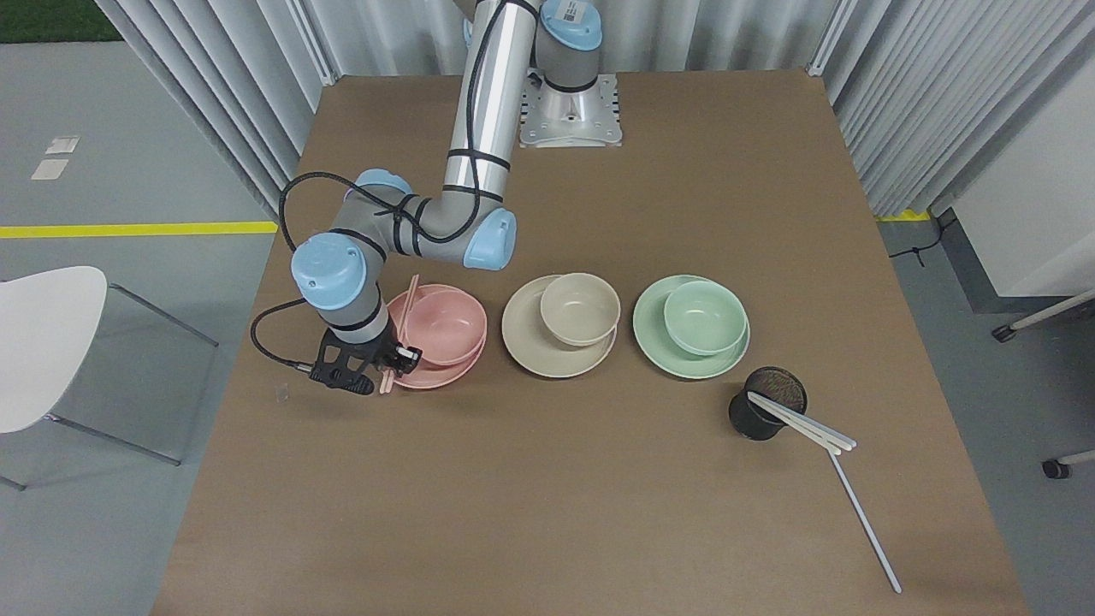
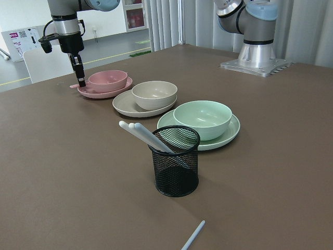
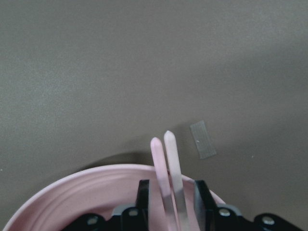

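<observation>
My gripper (image 2: pixel 81 78) is low over the pink plate (image 2: pixel 101 94) at its outer side, beside the pink bowl (image 1: pixel 449 327). Two pink chopsticks (image 1: pixel 410 298) lie across that plate's edge; in the wrist view they run between my open fingers, tips reaching past the rim. I cannot tell whether they touch the fingers. Beige (image 1: pixel 580 306) and green (image 1: pixel 704 316) bowls stand on matching plates to the right.
A black mesh cup (image 2: pixel 176 177) holds several light chopsticks, and a loose one (image 1: pixel 865 524) lies on the table in front of it. The front middle of the table (image 1: pixel 565 493) is clear.
</observation>
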